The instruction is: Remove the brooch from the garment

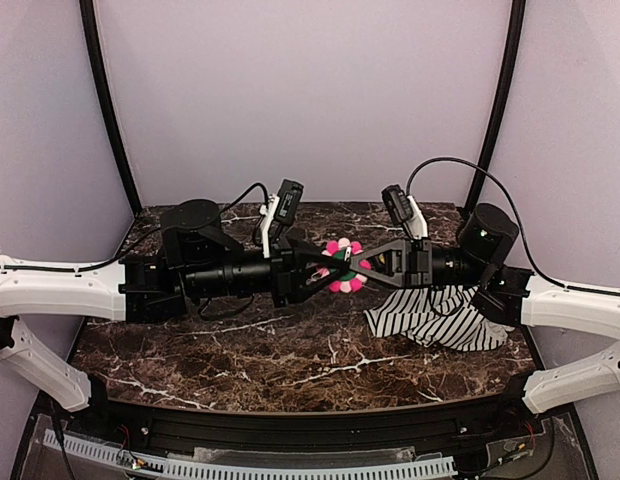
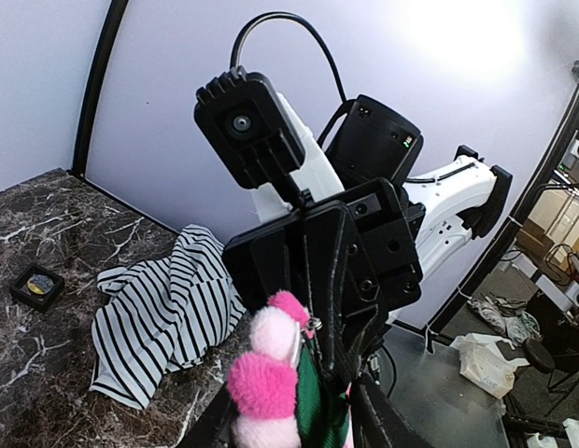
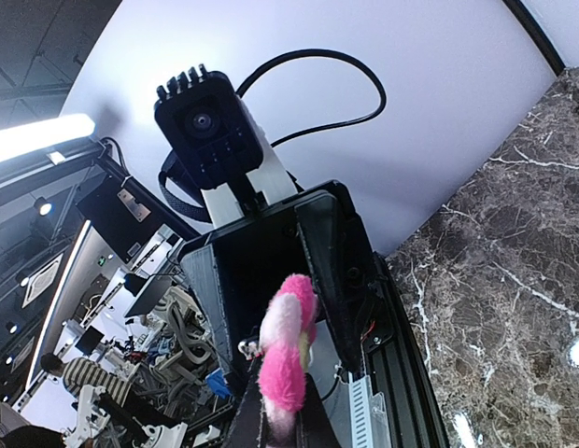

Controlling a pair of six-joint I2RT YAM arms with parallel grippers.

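Observation:
The brooch, a fluffy flower with pink and white petals (image 1: 342, 280) (image 2: 261, 381) (image 3: 282, 376) and a green centre, is held up between my two grippers, which face each other above the table. A metal clasp shows on it. My right gripper (image 1: 362, 264) is shut on the brooch. My left gripper (image 1: 326, 270) is at the brooch from the other side, its fingers part open; whether they touch it is unclear. The striped garment (image 1: 420, 320) (image 2: 163, 317) lies crumpled on the table at the right, apart from the brooch.
The marble table (image 1: 220, 360) is clear at the front and left. A small dark square box (image 2: 37, 287) sits on it beside the garment. Walls and dark posts stand around the back and sides.

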